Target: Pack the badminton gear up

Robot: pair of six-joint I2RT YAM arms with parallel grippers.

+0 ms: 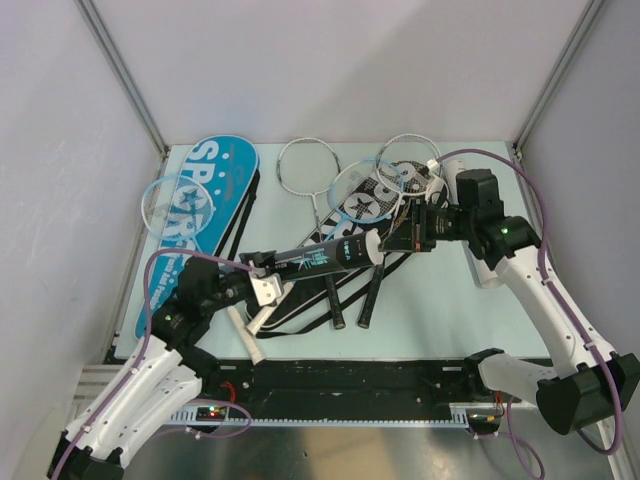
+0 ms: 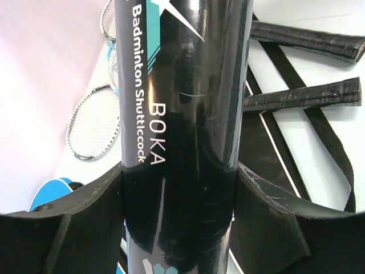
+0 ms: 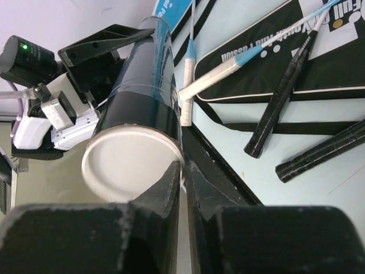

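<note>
A dark shuttlecock tube [image 1: 318, 257] is held up over the middle of the table, lying nearly level with its right end slightly higher. My left gripper [image 1: 266, 268] is shut around its left part; in the left wrist view the pads press both sides of the tube [image 2: 182, 114]. A white cap [image 3: 130, 162] closes the right end. There, my right gripper has its fingertips close together at the cap's rim. Whether the rim is pinched between them cannot be told.
A blue bag [image 1: 205, 160] with a pale-blue racket [image 1: 177, 208] on it lies at the left. A black bag [image 1: 350, 215] lies mid-table beneath several rackets, handles toward the front. A pale tube [image 1: 486, 270] lies at right, partly behind my arm. The front right is bare.
</note>
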